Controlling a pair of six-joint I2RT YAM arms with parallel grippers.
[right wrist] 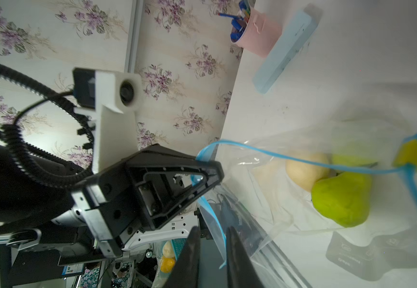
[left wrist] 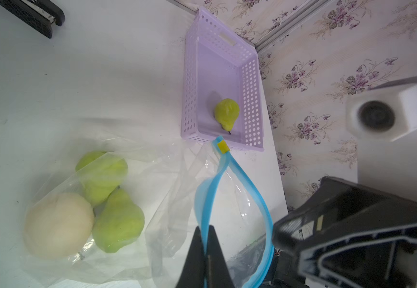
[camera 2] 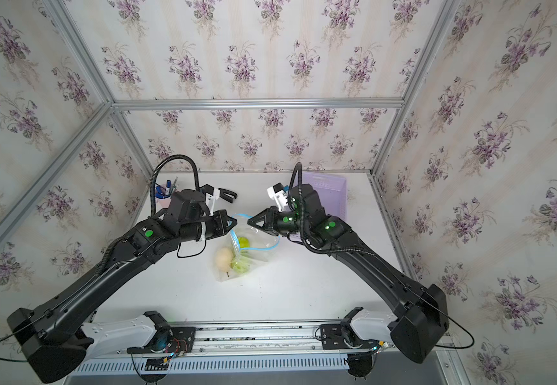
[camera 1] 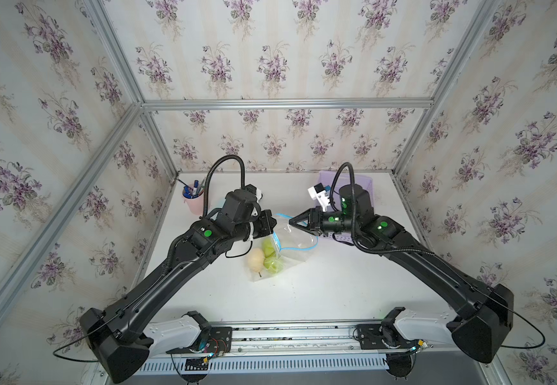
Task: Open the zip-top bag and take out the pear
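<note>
The clear bag (camera 1: pixel 297 237) with blue zip rim lies mid-table. Inside are green pears (left wrist: pixel 117 220) and a pale round fruit (left wrist: pixel 58 224). My left gripper is shut on the bag's blue rim, holding that side up. My right gripper is over the open mouth from the right; blue rim shows behind its fingertips, and I cannot tell whether it grips anything. Another pear (left wrist: pixel 226 112) lies in the lilac basket.
The lilac basket (left wrist: pixel 189 96) stands at back right. A pink pen cup (right wrist: pixel 261 36), a pale blue bar (right wrist: pixel 285 52) and a black stapler-like object (left wrist: pixel 35 16) are at back left. The front table is clear.
</note>
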